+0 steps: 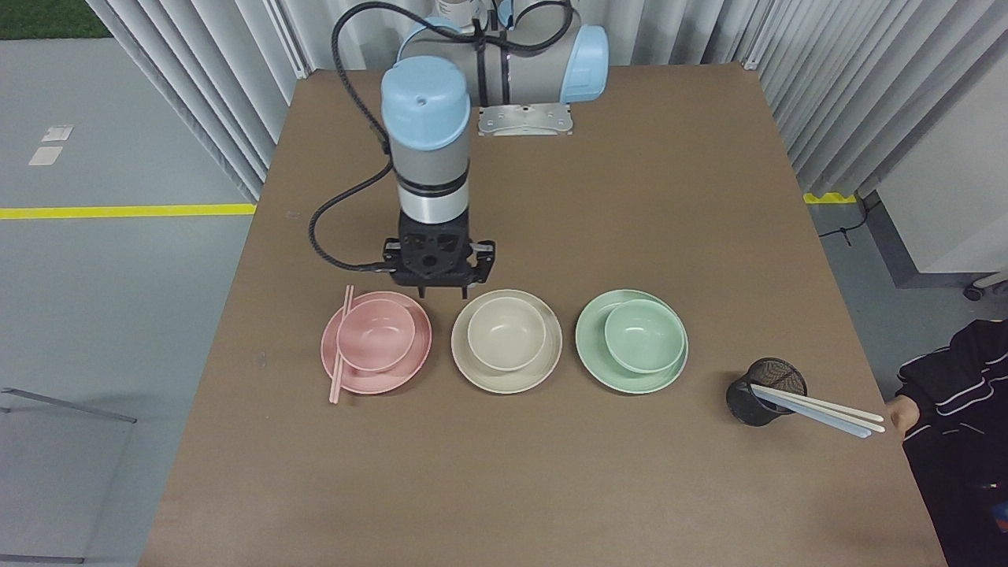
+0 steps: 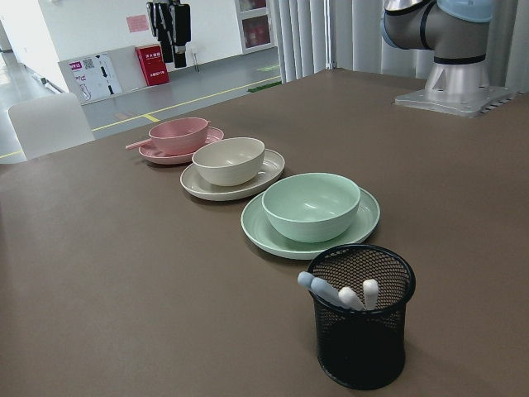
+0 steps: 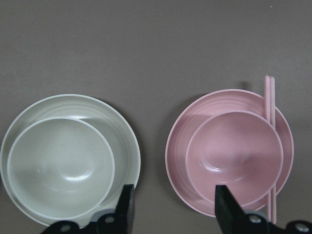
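Three bowls on plates stand in a row: pink bowl point(image 1: 376, 334) on pink plate point(image 1: 397, 379), cream bowl point(image 1: 505, 331) on cream plate point(image 1: 501, 381), green bowl point(image 1: 644, 335) on green plate point(image 1: 614, 378). Pink chopsticks point(image 3: 272, 92) rest along the pink plate's outer side. A black mesh cup point(image 2: 359, 339) holds white and pale blue chopsticks point(image 1: 822, 412) at the right. My gripper point(image 1: 442, 290) is high, just behind the gap between pink and cream sets; its fingers stand apart, open and empty, in the wrist view.
The brown table point(image 1: 501, 472) is clear in front of and behind the row. The robot base point(image 2: 450, 103) sits at the back. A person's hand point(image 1: 902, 412) is at the right table edge.
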